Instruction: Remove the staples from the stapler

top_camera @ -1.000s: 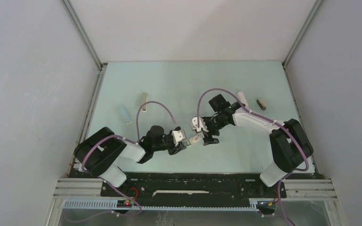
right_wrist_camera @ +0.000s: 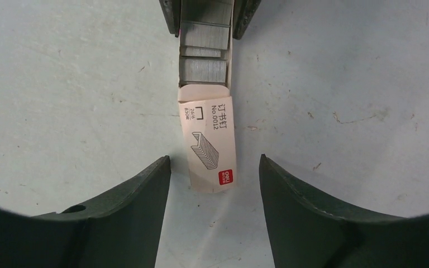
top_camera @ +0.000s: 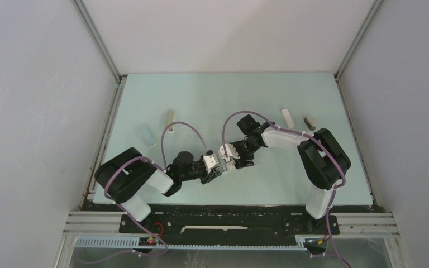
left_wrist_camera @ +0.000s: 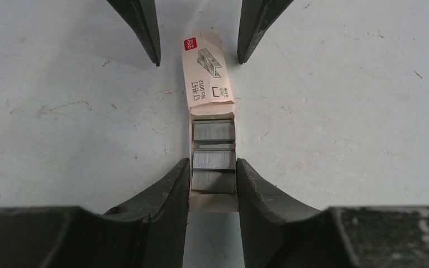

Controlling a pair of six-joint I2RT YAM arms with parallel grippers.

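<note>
A pale pink staple box (left_wrist_camera: 208, 67) lies on the table, its sleeve printed with a staple drawing. Its uncovered half shows several grey staple blocks (right_wrist_camera: 204, 70) inside. At that uncovered end, my left gripper is shut on the box by its two long sides. My right gripper stands open around the printed sleeve end, with a gap on each side between finger and box. In the top view both grippers meet over the box near the table's front middle, hiding most of it. I cannot make out a stapler for certain.
A light blue object (top_camera: 147, 135) and a narrow beige object (top_camera: 170, 120) lie on the left. On the right lie a white object (top_camera: 287, 118) and a small dark-and-pale one (top_camera: 310, 123). The back of the table (top_camera: 229, 89) is clear.
My right gripper has moved left and slightly forward, from beside the sleeve end to over the box. The left gripper has stayed nearly still at the other end.
</note>
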